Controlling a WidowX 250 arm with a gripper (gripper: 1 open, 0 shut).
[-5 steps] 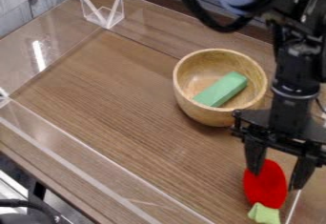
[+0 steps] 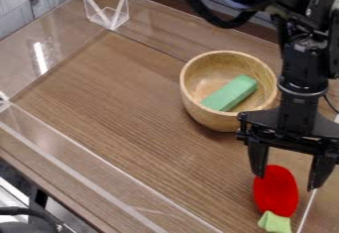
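Observation:
My black gripper [image 2: 287, 165] stands open at the right, its two fingers pointing down over a red object [image 2: 276, 189] with a pale green top [image 2: 273, 221] at its lower end, which lies on the table near the front right. The fingers are above the red object's upper part, one to each side. Behind the gripper, to the left, a wooden bowl [image 2: 200, 92] holds a green block [image 2: 233, 93].
The wooden table [image 2: 113, 118] is bare across the middle. A clear plastic V-shaped object [image 2: 103, 9] stands at the back left. Dark cables hang across the top.
My gripper has risen a little from the red object, its fingers opening wider and showing more of it. The bowl and green block have not visibly moved.

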